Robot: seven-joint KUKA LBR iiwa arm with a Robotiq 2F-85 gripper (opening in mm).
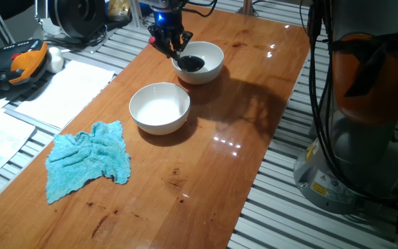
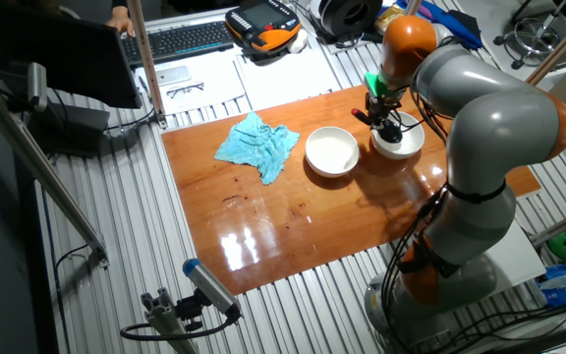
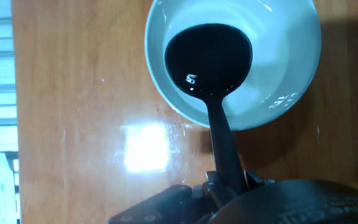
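Observation:
A black ladle (image 3: 209,59) has its round head over the far white bowl (image 3: 291,74), with the handle running back to my gripper. The fingers are shut on that handle, as the wrist view shows. In exterior view 1 the ladle head (image 1: 191,63) shows within the rim of the far bowl (image 1: 211,70); whether it touches the inside cannot be told. The nearer white bowl (image 1: 159,109) stands apart from it and looks empty. My gripper (image 1: 175,52) is above the far bowl's left rim.
A crumpled turquoise cloth (image 1: 88,158) lies on the wooden table (image 1: 178,200), left of the nearer bowl. Papers (image 1: 64,97) and an orange-black device (image 1: 12,66) sit beyond the table's edge. The table's near part is clear.

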